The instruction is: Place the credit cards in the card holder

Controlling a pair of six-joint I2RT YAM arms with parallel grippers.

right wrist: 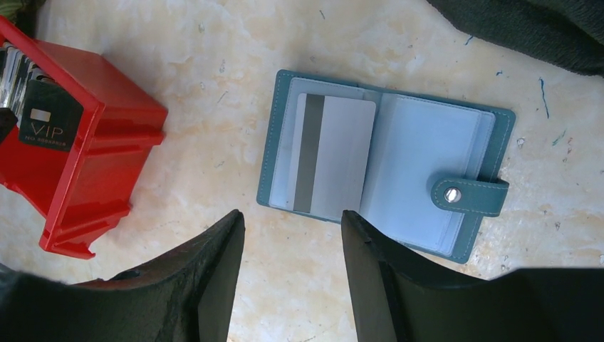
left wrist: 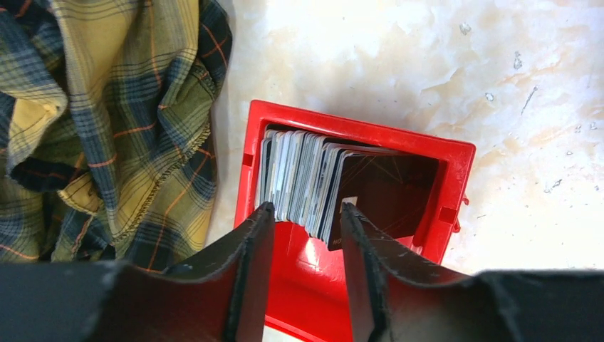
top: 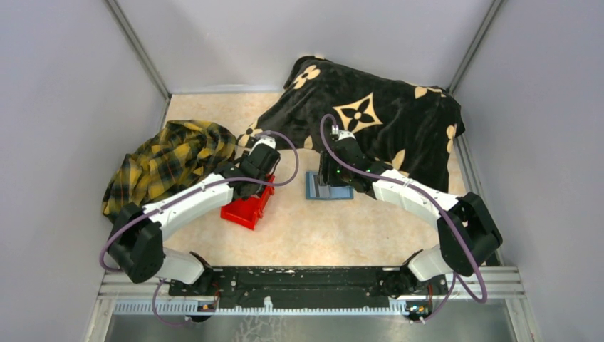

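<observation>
A row of cards stands in the red box, a dark card at its right end; in the right wrist view that card reads VIP. My left gripper is over the box, fingertips apart at the cards, nothing visibly gripped. The blue card holder [right wrist: 484,142] lies open on the table, with a grey card with a dark stripe [right wrist: 342,149] on its left half. My right gripper stands open above the holder, its fingers empty.
A yellow plaid cloth [top: 164,164] lies left of the box. A black patterned blanket [top: 399,107] covers the back right, behind the holder. The front middle of the table [top: 306,242] is clear.
</observation>
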